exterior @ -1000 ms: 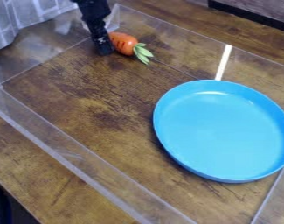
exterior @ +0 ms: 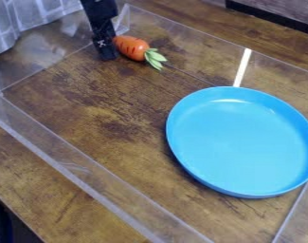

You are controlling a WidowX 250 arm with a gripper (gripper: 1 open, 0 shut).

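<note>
A toy carrot (exterior: 131,46) with a green leafy top lies on the wooden table near the upper middle. My black gripper (exterior: 105,49) is down at table level at the upper left, just beside the carrot's thick end. Its fingers are small and dark here, and what is between them is hard to make out. A large light blue plate (exterior: 240,142) lies at the right of the table, apart from the carrot.
Clear plastic edging (exterior: 81,180) runs along the table's left and front. A white crumpled cloth or sheet (exterior: 17,19) is at the back left. The middle and lower left of the table are free.
The gripper has shifted very slightly at the carrot's end. The carrot and plate look essentially unmoved.
</note>
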